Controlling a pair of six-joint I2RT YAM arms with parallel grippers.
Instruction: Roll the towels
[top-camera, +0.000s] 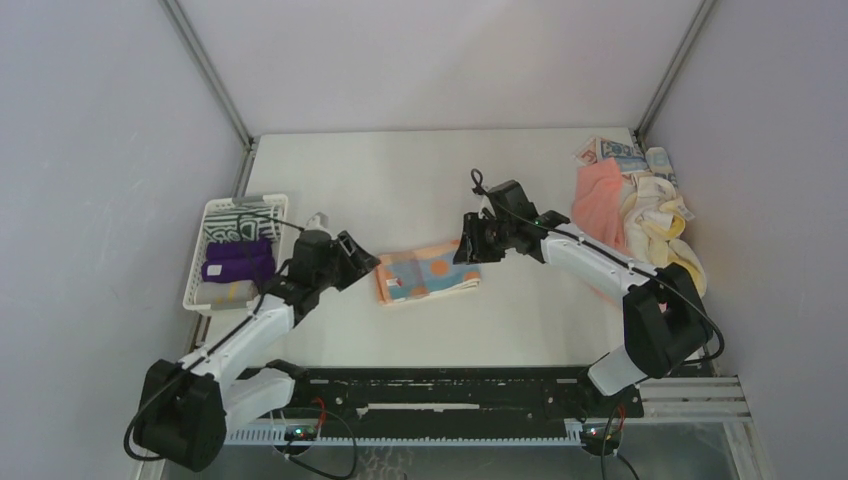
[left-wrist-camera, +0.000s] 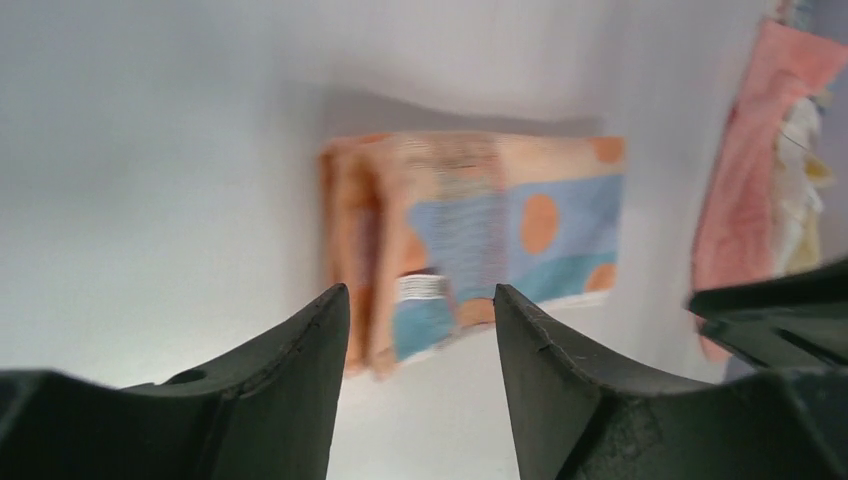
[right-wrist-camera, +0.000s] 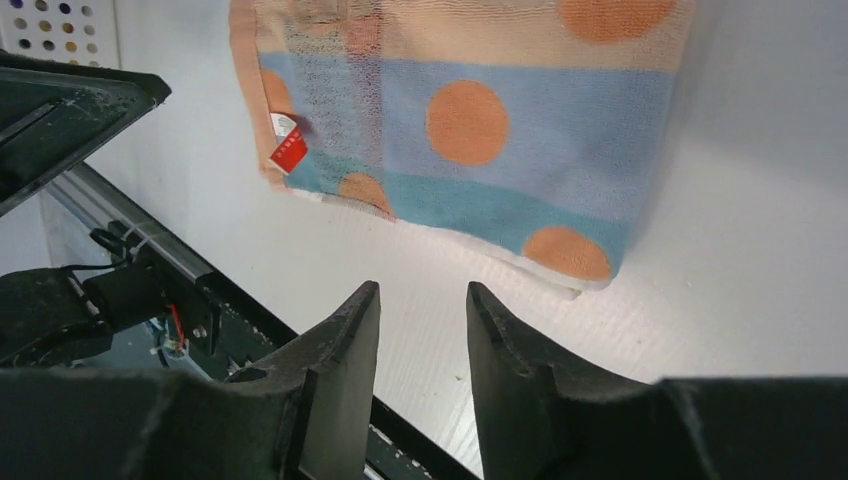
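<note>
A folded towel (top-camera: 425, 273), orange and blue with orange dots, lies flat on the middle of the table. Its left end (left-wrist-camera: 345, 240) shows stacked folds in the left wrist view, which is partly blurred. My left gripper is open just left of that end, with nothing held. Over the towel's right end hangs my right gripper, its fingers part open and empty. In the right wrist view, the towel's dotted face (right-wrist-camera: 540, 130) lies beyond the fingertips, with a red and white tag at its left end.
A white basket (top-camera: 192, 262) at the left holds rolled purple and patterned towels. Loose towels, among them a pink one (top-camera: 600, 200) and a pale yellow one (top-camera: 650, 215), are heaped at the right edge. The back of the table is clear.
</note>
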